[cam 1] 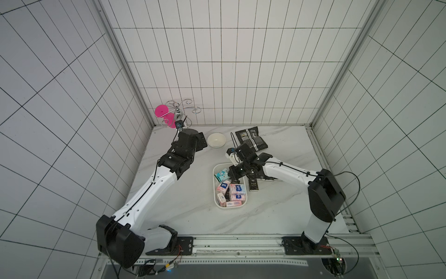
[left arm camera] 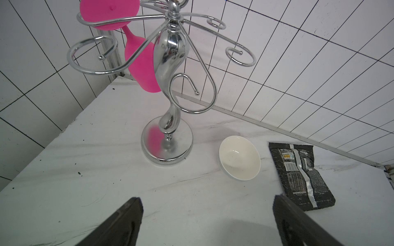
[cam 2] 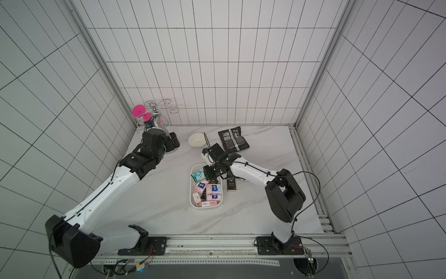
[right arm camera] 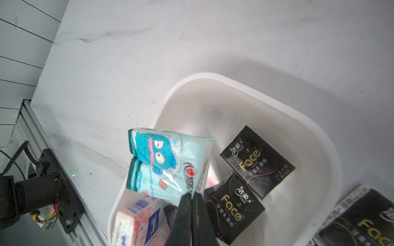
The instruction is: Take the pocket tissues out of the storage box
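The white storage box (cam 1: pixel 215 197) stands mid-table, holding several tissue packs. A light-blue pocket tissue pack (right arm camera: pixel 170 162) with a cartoon figure is pinched at one end by my right gripper, which is shut on it. In the right wrist view the pack hangs above the box's far-left corner. Below it lie black Face packs (right arm camera: pixel 257 162) and a pink-and-white pack (right arm camera: pixel 137 221). My left gripper is open and empty, away from the box near the back left.
A chrome stand (left arm camera: pixel 174 82) with pink cups (left arm camera: pixel 141 61) is at the back left. A white bowl (left arm camera: pixel 239 157) and a black pouch (left arm camera: pixel 301 176) lie behind the box. Black packs (cam 2: pixel 231 184) rest right of it. Table left of the box is clear.
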